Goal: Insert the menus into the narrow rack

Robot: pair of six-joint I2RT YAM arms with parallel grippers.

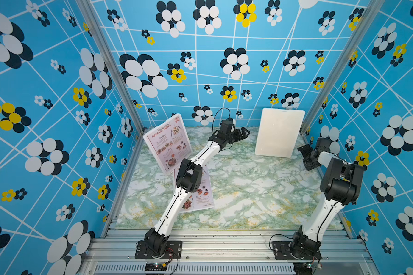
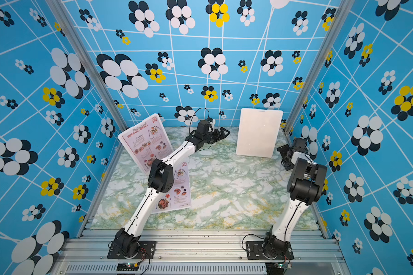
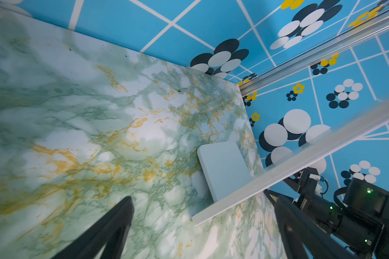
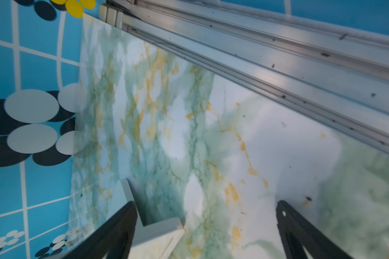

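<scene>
A white rack (image 1: 279, 133) stands upright at the back right, its base (image 3: 222, 166) on the table. One menu (image 1: 167, 142) leans at the back left, and another menu (image 2: 174, 192) lies flat in front of it, partly behind the left arm. My left gripper (image 1: 243, 134) hangs open at the back middle, left of the rack, with nothing between its fingers. My right gripper (image 2: 286, 153) is open and empty at the right edge, beside the rack's right side.
The marble table (image 1: 243, 192) is clear in the middle and front. Tiled walls close it in at the back and sides. An aluminium rail (image 4: 289, 64) runs along its edge in the right wrist view.
</scene>
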